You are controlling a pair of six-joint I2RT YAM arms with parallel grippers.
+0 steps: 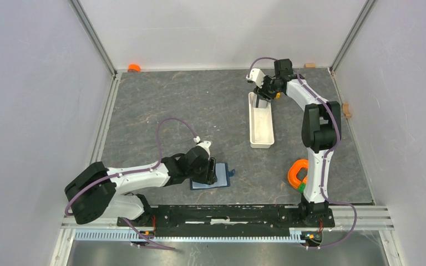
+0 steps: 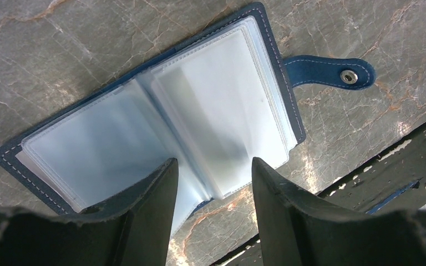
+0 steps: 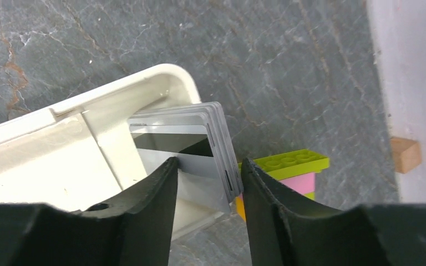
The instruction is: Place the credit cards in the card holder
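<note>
The open blue card holder (image 2: 280, 72), with clear sleeves, lies flat on the table. Over its lower edge my left gripper is open, its fingers apart and no card between them. A stack of grey-and-white credit cards (image 3: 219, 141) leans against the end wall of a white tray (image 3: 44, 119). My right gripper is at that end, fingers part open around the upper edge of the stack. One fingertip is in front of the cards' face; the other is close by their outer edge, and whether it touches cannot be told.
Green and pink blocks (image 3: 294, 166) stand just beyond the tray's end, beside the right gripper. An orange ring-shaped object (image 1: 295, 172) lies by the right arm. Bare table stretches left of the tray.
</note>
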